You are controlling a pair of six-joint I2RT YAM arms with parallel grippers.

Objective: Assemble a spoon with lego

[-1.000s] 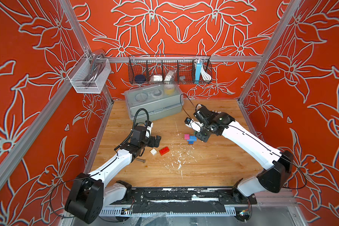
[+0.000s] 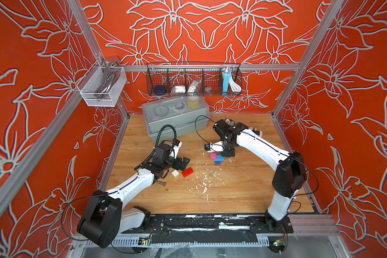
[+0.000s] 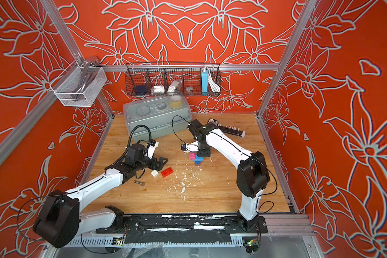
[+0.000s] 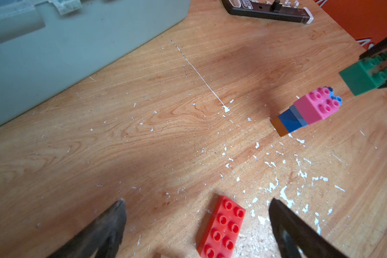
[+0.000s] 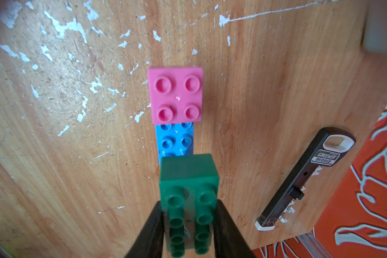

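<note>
A pink brick (image 5: 176,95) sits on top of one end of a blue brick stack (image 5: 174,140) standing on the table. My right gripper is shut on a green brick, held above the stack's far end from the pink one; a gap shows between green and blue in the left wrist view. A red brick (image 4: 221,228) and a small white brick (image 2: 175,173) lie on the table at the left. My left gripper (image 2: 184,163) hovers just above them, open, its two fingers (image 4: 99,232) spread with nothing between.
A grey lidded toolbox (image 2: 176,118) stands at the back left. A black tool marked GREENER (image 5: 305,176) lies at the back right. Near the left arm lies a bolt (image 3: 139,182). The front middle of the table is clear apart from white flakes.
My right arm has swung to the left, bringing the green brick over the blue stack. My left gripper has shifted slightly right. The bricks on the table have not moved.
</note>
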